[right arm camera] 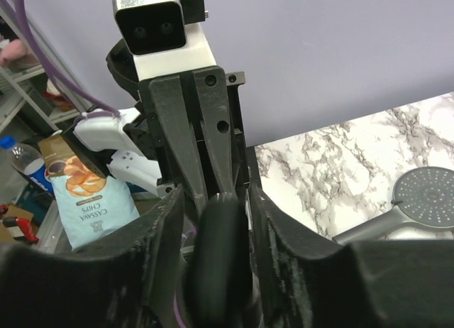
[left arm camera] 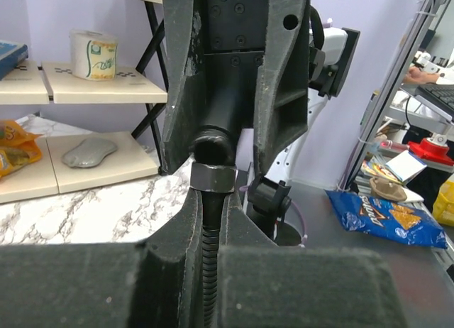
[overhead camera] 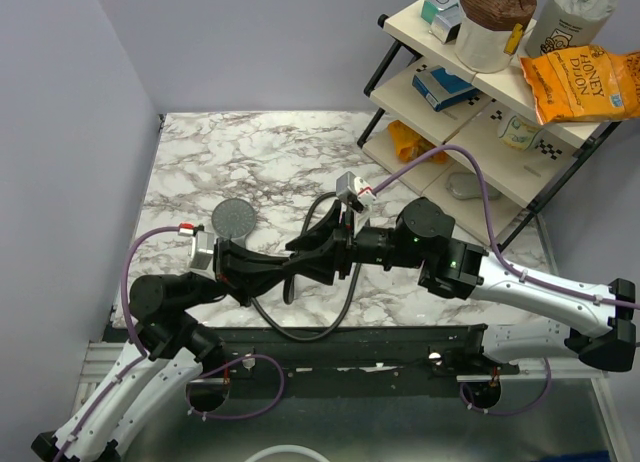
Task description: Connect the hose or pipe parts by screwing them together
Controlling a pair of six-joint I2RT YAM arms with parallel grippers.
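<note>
The grey hose point(overhead camera: 348, 300) loops over the marble near the shower head point(overhead camera: 234, 218). Its dark end fitting point(left arm camera: 213, 177) stands upright where the two grippers meet above the worktop. My left gripper point(overhead camera: 283, 267) is shut on the hose just below the fitting's collar. My right gripper point(overhead camera: 300, 250) comes in from the right around the upper part of the fitting, its fingers partly apart in the left wrist view; whether they press on it is unclear. The fitting's near part is blurred in the right wrist view.
A shelf rack point(overhead camera: 500, 202) with bags, tubs and boxes fills the back right. The back left marble point(overhead camera: 220, 152) is clear. Walls bound the left and back, and the worktop's dark front edge lies beneath both arms.
</note>
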